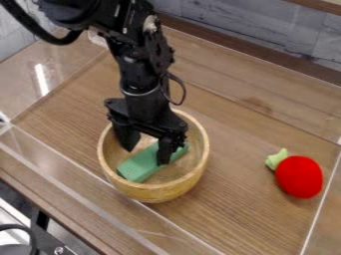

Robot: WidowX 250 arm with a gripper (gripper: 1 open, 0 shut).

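Observation:
A round tan wooden bowl stands on the wooden table, with a green block lying in it, tilted along a diagonal. The black gripper is over the bowl, its fingers reaching down to about rim height at the block's upper side. The fingers look spread, one left of the block and one near its right end; whether they touch it is hard to tell.
A red tomato-like object with a pale green top lies on the table at the right. The table is clear behind it, up to a grey plank wall.

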